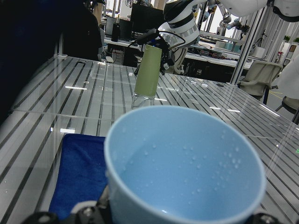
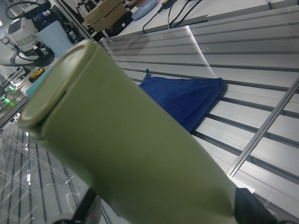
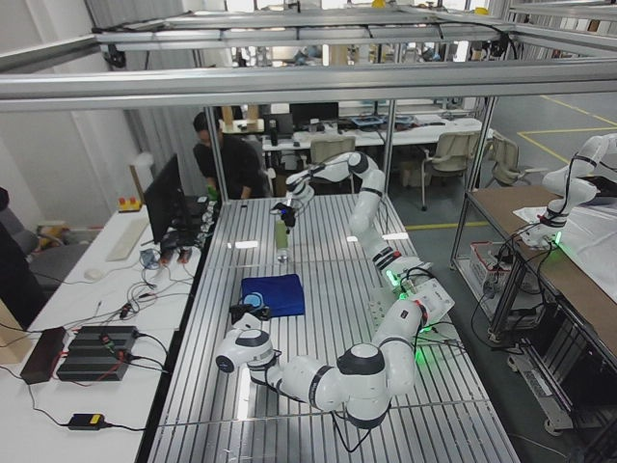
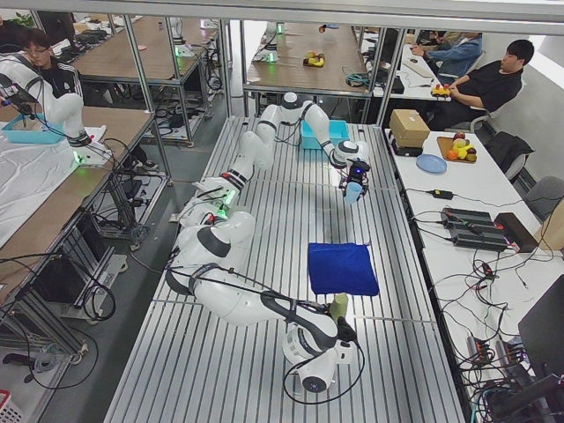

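Note:
A light blue cup (image 1: 184,158) with droplets inside fills the lower left wrist view; my left gripper (image 4: 353,183) is shut on it, beyond the folded dark blue cloth (image 4: 343,268) in the camera right view. My right gripper (image 3: 284,214) is open at a green cylinder, seen as an upright-looking bottle (image 1: 149,70) in the left wrist view, beyond the cloth. It fills much of the right wrist view.
A cyan bin (image 4: 313,137) stands behind the left arm. A white side table (image 4: 430,172) with a blue plate, boxes and cables borders the slatted metal table. The middle around the cloth is largely clear.

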